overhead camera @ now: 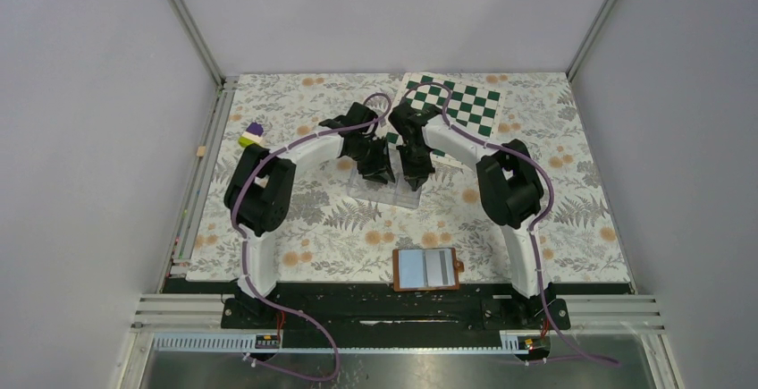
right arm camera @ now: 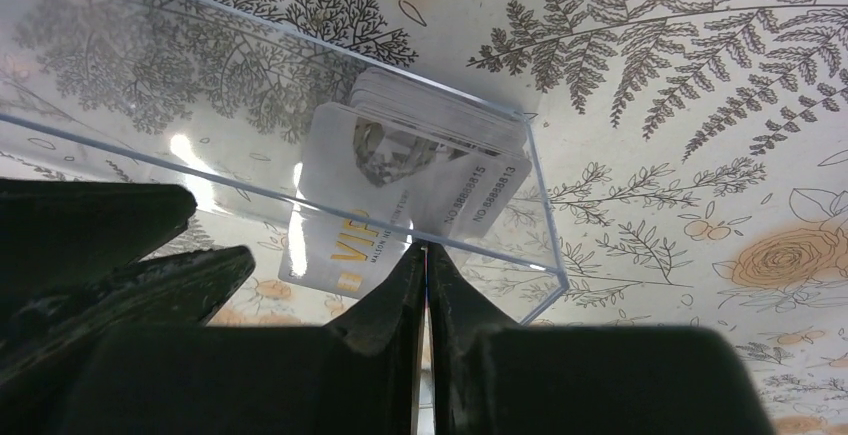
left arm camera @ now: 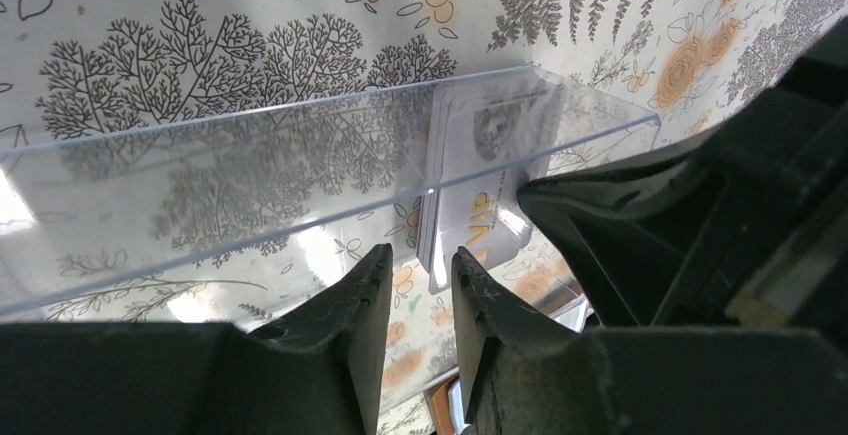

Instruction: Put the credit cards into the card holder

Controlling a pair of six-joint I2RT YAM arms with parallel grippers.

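Note:
In the right wrist view, a stack of silver-grey cards (right arm camera: pixel 345 200) with gold VIP lettering lies in a clear box (right arm camera: pixel 545 215). The upper cards are fanned out. My right gripper is shut on the box's near rim, just over the cards. Seen by the left wrist camera, my left gripper stands part open outside the same wall, the cards' edge (left arm camera: pixel 438 255) showing beyond its gap and nothing held. An open brown-edged card holder (overhead camera: pixel 427 268) with pale panels lies at the table's front edge.
A green-and-white checkered board (overhead camera: pixel 456 107) lies behind the grippers. Far to the left is a small purple, white and yellow-green object (overhead camera: pixel 252 134). Patterned cloth is bare between the box and the card holder.

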